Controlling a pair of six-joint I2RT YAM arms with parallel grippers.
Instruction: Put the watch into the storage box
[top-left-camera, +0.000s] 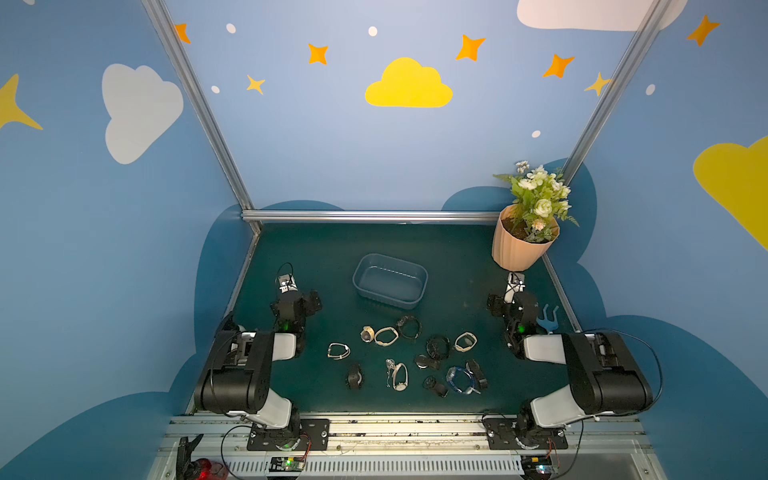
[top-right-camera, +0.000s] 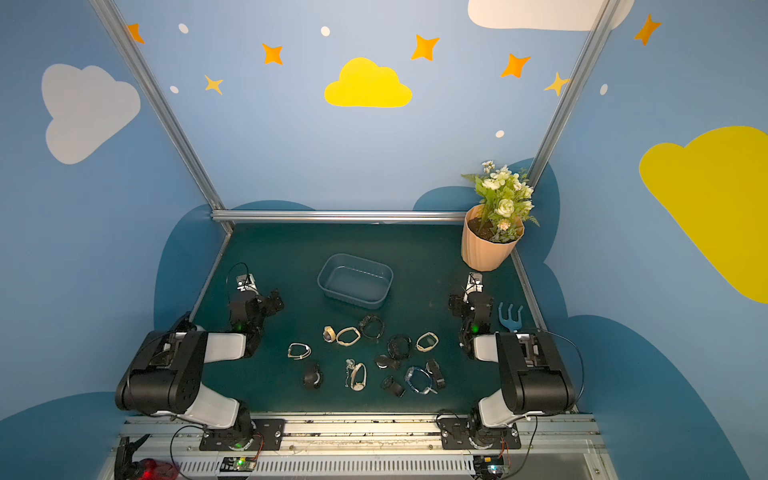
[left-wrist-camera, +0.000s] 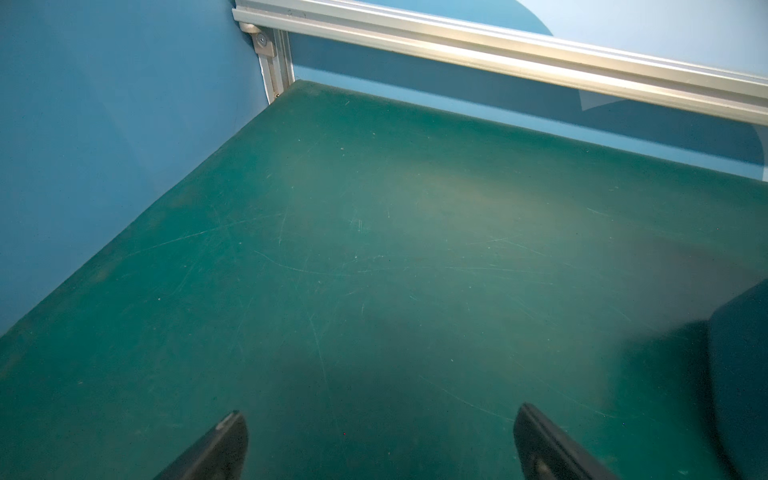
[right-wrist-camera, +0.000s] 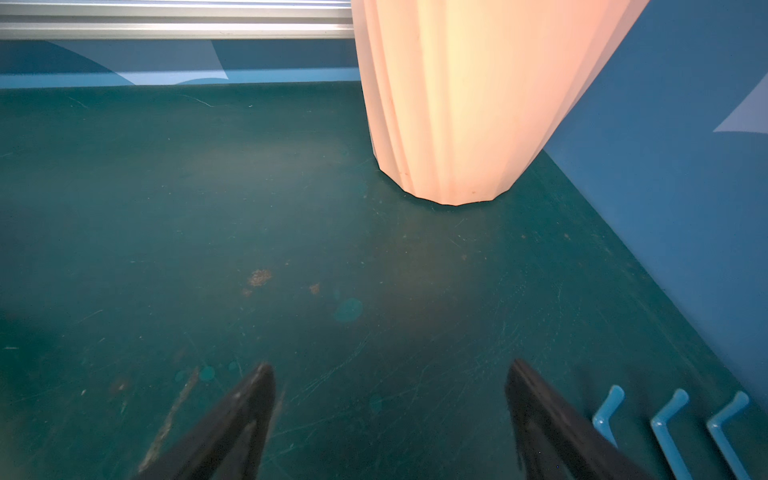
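Several watches and bands lie loose on the front half of the green table, among them a gold-faced watch (top-left-camera: 367, 333), a dark watch (top-left-camera: 354, 376), a black watch (top-left-camera: 437, 346) and a white-banded watch (top-left-camera: 465, 342). Behind them stands the blue-grey storage box (top-left-camera: 390, 301), and its visible floor is bare. My left gripper is open over bare table, left of the box, whose side (left-wrist-camera: 744, 376) shows at the right of the left wrist view. Also open, my right gripper is over bare table to the right of the watches. Neither has anything between its fingers.
A flower pot (top-left-camera: 518, 244) stands at the back right, just beyond my right arm. A blue fork-shaped tool (top-right-camera: 510, 317) lies by the right wall. Between the box and the pot the table is free, as is the back left corner.
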